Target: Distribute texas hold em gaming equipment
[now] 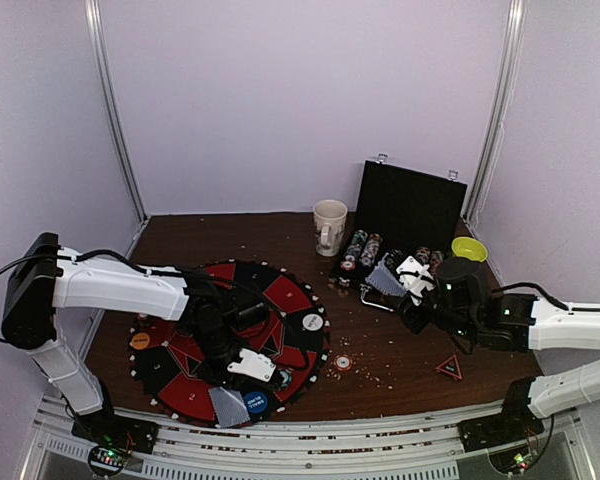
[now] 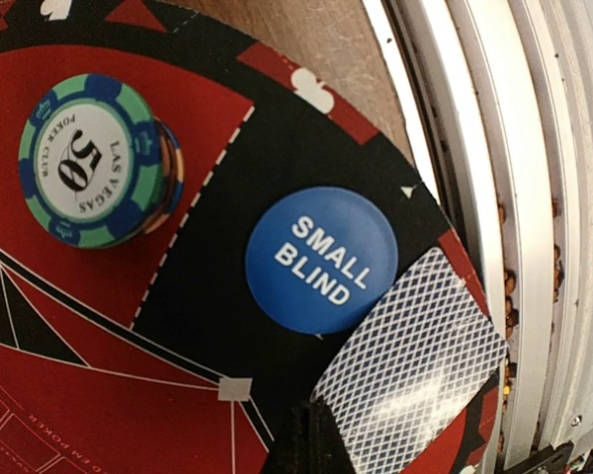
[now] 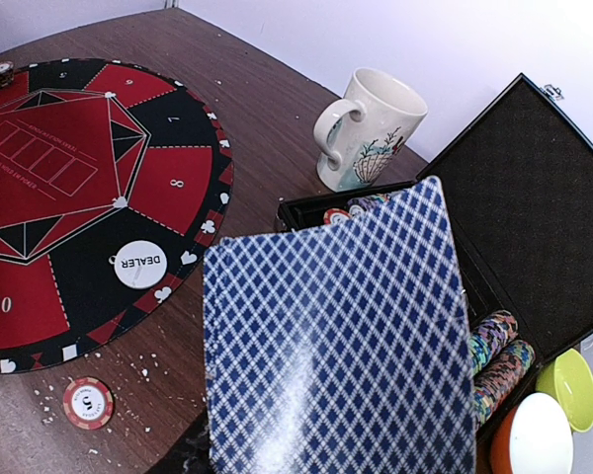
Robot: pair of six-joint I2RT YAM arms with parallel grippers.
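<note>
A blue-patterned playing card (image 2: 415, 365) is held face down in my left gripper's tips, just over the round poker mat (image 1: 290, 295), its edge against the blue small blind button (image 2: 322, 261). My left gripper is shut, with its tips at the card's near corner; the card is pinched between them. In the right wrist view, blue-backed cards (image 3: 336, 341) fill the middle, held up by my right gripper (image 1: 404, 292) in front of the open chip case (image 1: 412, 205). Those cards hide most of the right fingers.
The white dealer button (image 3: 140, 264) and stacked chips (image 2: 89, 163) sit on the mat. A mug (image 1: 329, 228) stands left of the case, a yellow-green bowl (image 1: 469, 249) right of it. One red chip (image 1: 343, 363) and a triangular piece (image 1: 449, 367) lie on the otherwise mostly clear wood.
</note>
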